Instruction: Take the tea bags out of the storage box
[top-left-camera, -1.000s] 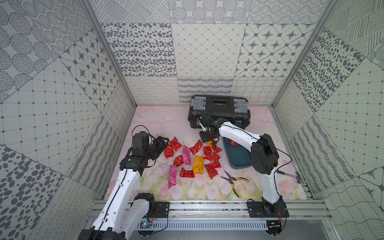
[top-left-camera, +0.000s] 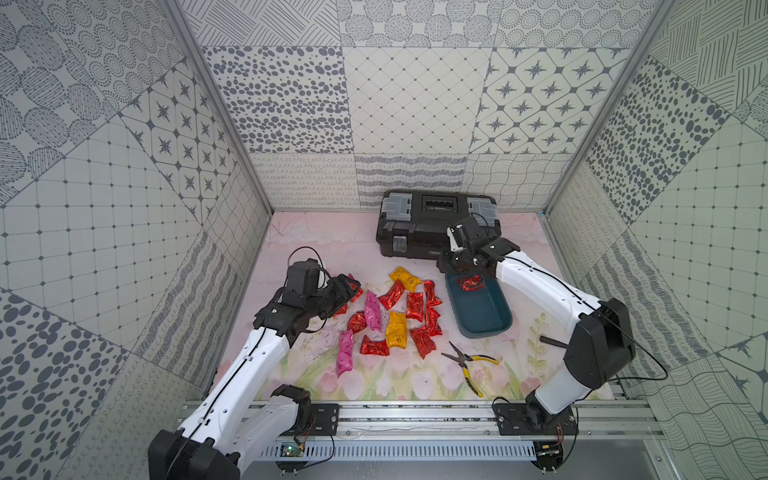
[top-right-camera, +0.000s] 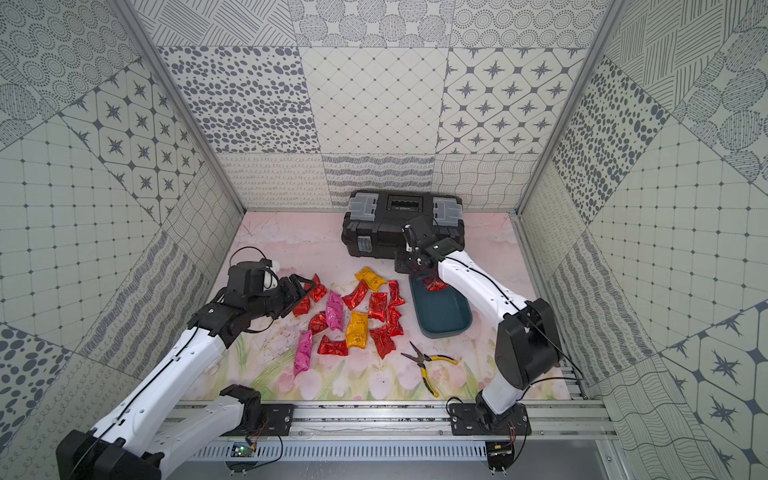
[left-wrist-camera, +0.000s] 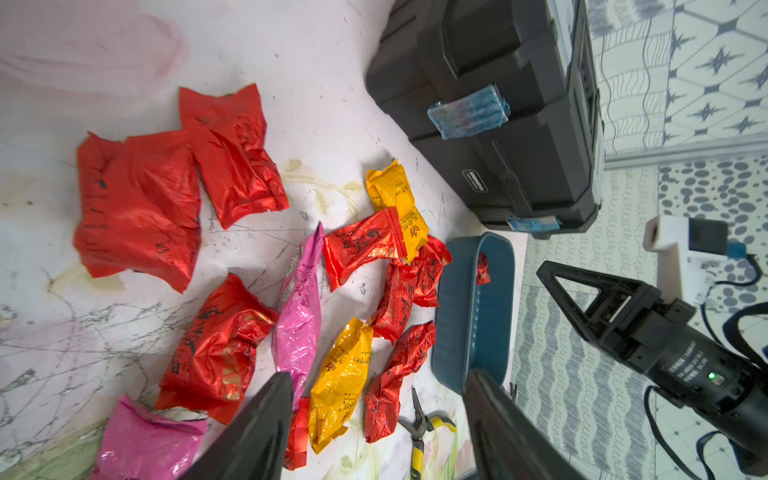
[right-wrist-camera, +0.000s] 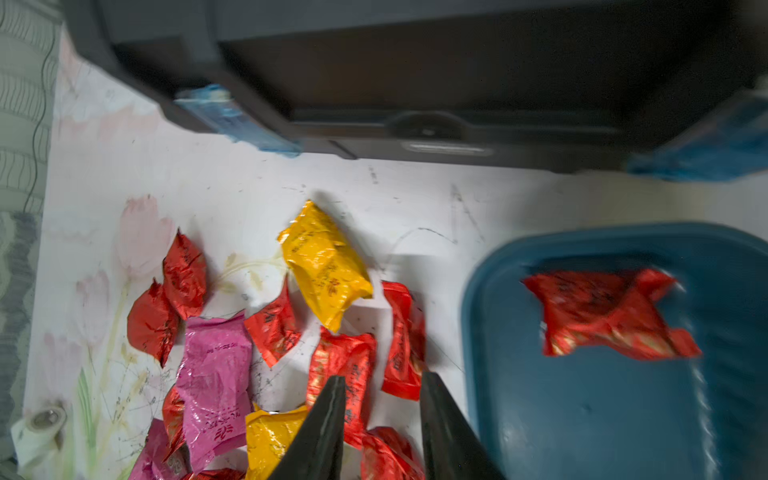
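One red tea bag (right-wrist-camera: 600, 312) lies in the back of the teal storage box (top-left-camera: 480, 312). My right gripper is over the box's back-left end, part open, fingers apart with nothing held. My left gripper hangs over the left part of the table, fingers apart and empty. Loose red, yellow (right-wrist-camera: 324, 260) and pink (left-wrist-camera: 297, 312) tea bags lie spread on the table left of the box.
A black toolbox (top-left-camera: 436, 216) stands behind the storage box. Yellow-handled pliers (top-left-camera: 464, 360) lie in front of it. The back left of the table is clear.
My right arm has swung right from over the loose bags to above the storage box. My left arm has moved slightly right.
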